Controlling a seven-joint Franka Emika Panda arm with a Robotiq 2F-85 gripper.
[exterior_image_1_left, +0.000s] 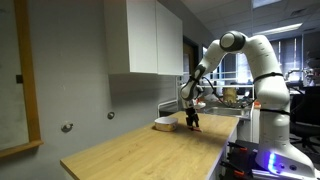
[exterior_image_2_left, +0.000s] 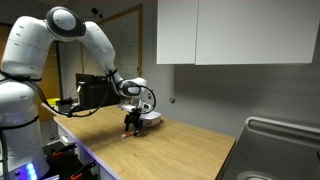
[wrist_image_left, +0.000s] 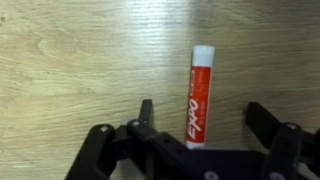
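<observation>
A red marker with a white cap end and EXPO lettering (wrist_image_left: 200, 90) lies on the wooden table, lengthwise in the wrist view. My gripper is open above it, one finger (wrist_image_left: 146, 112) to the left of the marker and the other (wrist_image_left: 256, 118) to the right, with bare wood between marker and fingers. The marker's near end is partly hidden by the gripper body. In the exterior views the gripper (exterior_image_1_left: 193, 124) points down close over the table, and the marker shows as a small red spot (exterior_image_2_left: 125, 137).
A pale bowl-like container (exterior_image_1_left: 165, 124) stands on the table beside the gripper, towards the wall. Much of the long wooden tabletop (exterior_image_1_left: 130, 153) is clear. White cabinets (exterior_image_1_left: 150, 38) hang above the back of the table.
</observation>
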